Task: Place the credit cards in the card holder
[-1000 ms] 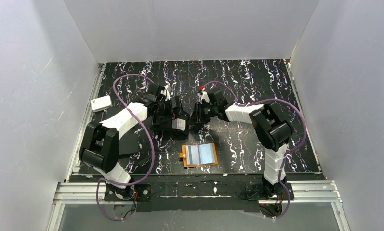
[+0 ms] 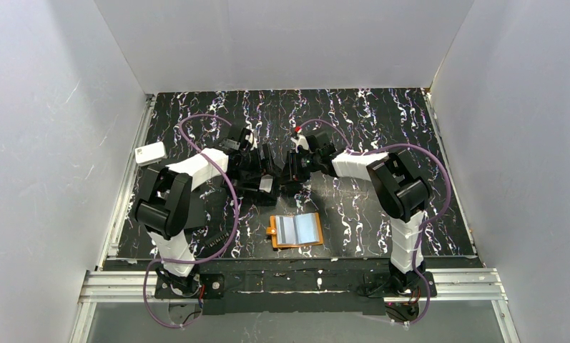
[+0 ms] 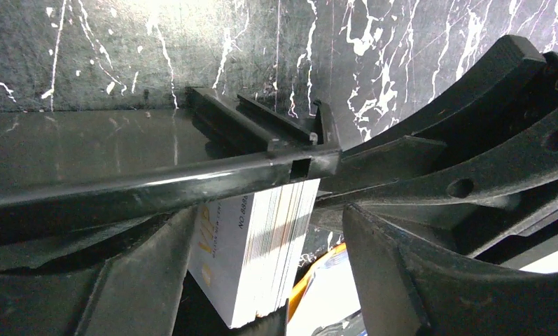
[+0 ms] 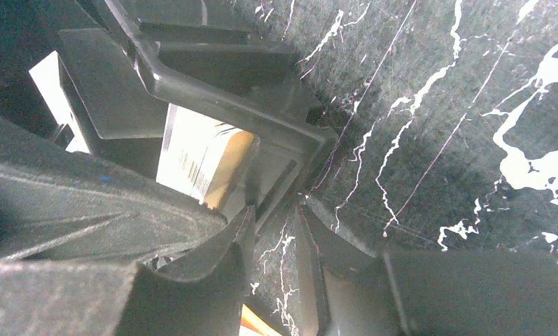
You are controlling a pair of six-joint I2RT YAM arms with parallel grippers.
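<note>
A stack of white cards (image 3: 269, 245) stands in the end of a black box (image 2: 249, 187). Over that stack, my left gripper (image 2: 262, 161) is part open, with the cards showing in the gap between its fingers in the left wrist view. At the box's right end, my right gripper (image 2: 290, 171) is closed down to a narrow gap on the box's corner. The right wrist view shows the cards (image 4: 199, 150) behind the box rim, partly hidden by a left finger. The card holder (image 2: 319, 214), brown with clear sleeves, lies open in front of the box.
A white box (image 2: 150, 153) sits at the far left edge. Dark flat things (image 2: 194, 214) and a small black object (image 2: 216, 241) lie beneath and beside the left arm. Both arms are close together at the box; the right side of the table is clear.
The left arm has shifted to the right, its gripper remaining over the box. The box now sits slightly farther left at its card end. The right arm has hardly moved; the card holder stays put.
</note>
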